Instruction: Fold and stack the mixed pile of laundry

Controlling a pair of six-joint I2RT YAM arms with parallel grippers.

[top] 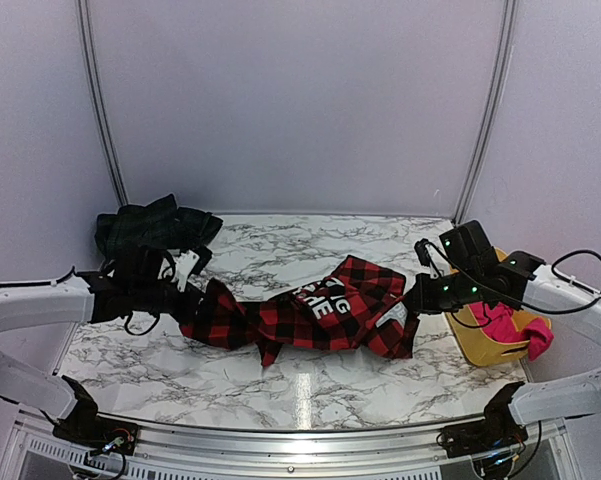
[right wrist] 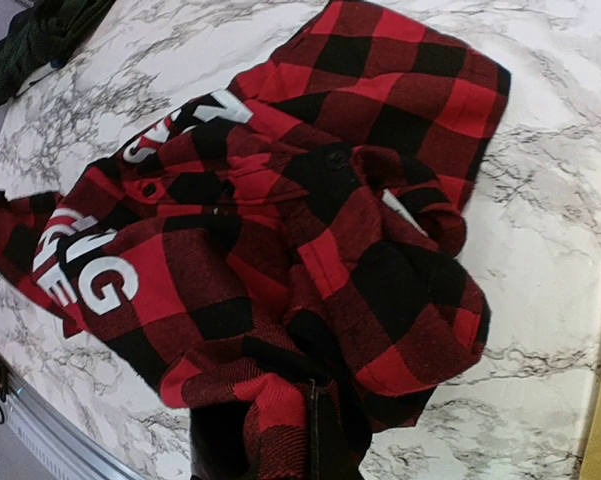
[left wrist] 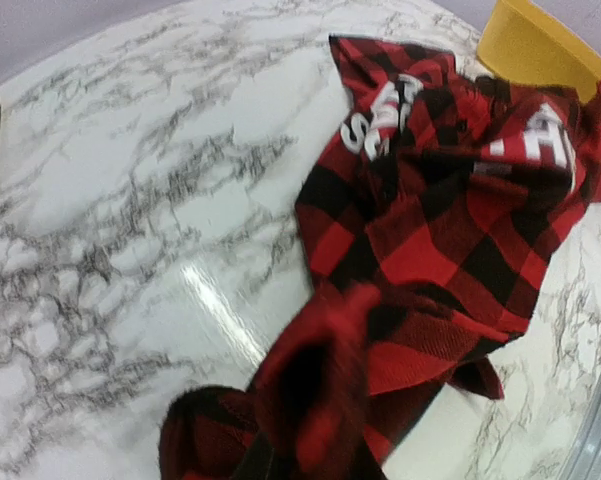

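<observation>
A red and black plaid shirt (top: 310,320) with white lettering lies crumpled and stretched across the marble table. At its left end my left gripper (top: 190,300) is low on the fabric; in the left wrist view a raised fold of plaid (left wrist: 310,390) hides the fingertips, so its grip is unclear. My right gripper (top: 415,298) is shut on the shirt's right end, and in the right wrist view a bunched piece of plaid cloth (right wrist: 275,420) sits between its fingers.
A dark folded garment pile (top: 150,225) lies at the back left. A yellow bin (top: 470,345) with pink cloth stands at the right. The table's front and back middle are clear.
</observation>
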